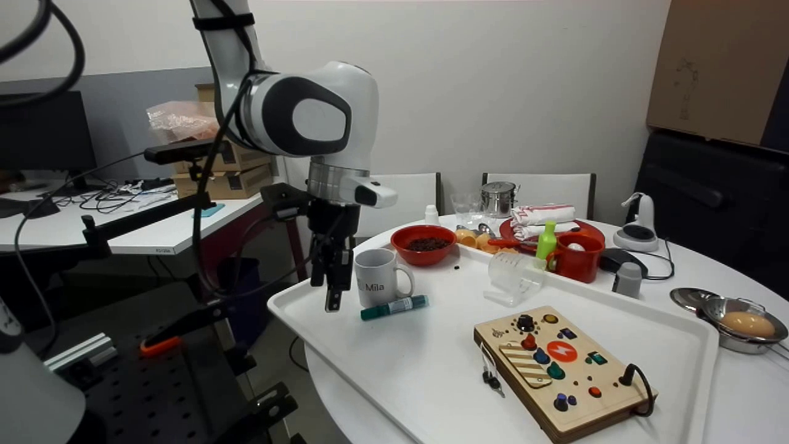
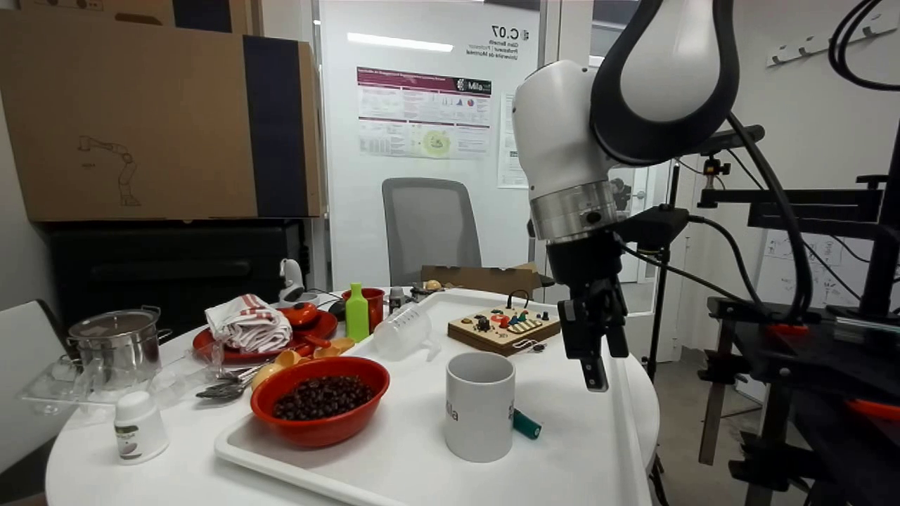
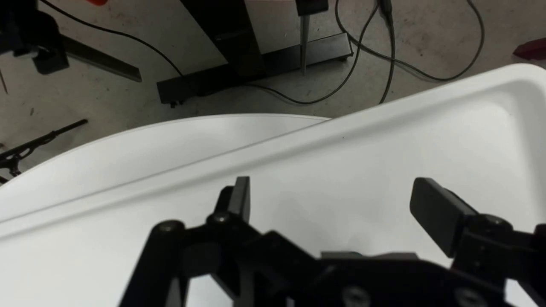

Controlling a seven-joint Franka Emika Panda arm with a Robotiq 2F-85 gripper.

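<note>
My gripper (image 1: 330,292) hangs pointing down over the left edge of the white tray (image 1: 414,355), beside the white mug. It is open; in the wrist view its two fingers (image 3: 437,212) stand wide apart with only bare tray between them. The white mug (image 1: 376,280) stands upright with its handle to the right in exterior view 1. Against its base lies a dark green marker (image 1: 394,308), partly hidden behind the mug (image 2: 480,407) in exterior view 2. No contact between gripper and mug shows clearly.
A red bowl (image 2: 320,399) of dark beans stands behind the mug. A clear plastic cup (image 1: 513,274) lies tipped over farther right. The wooden switch board (image 1: 562,362) sits at the tray's right front. Bare tray lies between board and marker.
</note>
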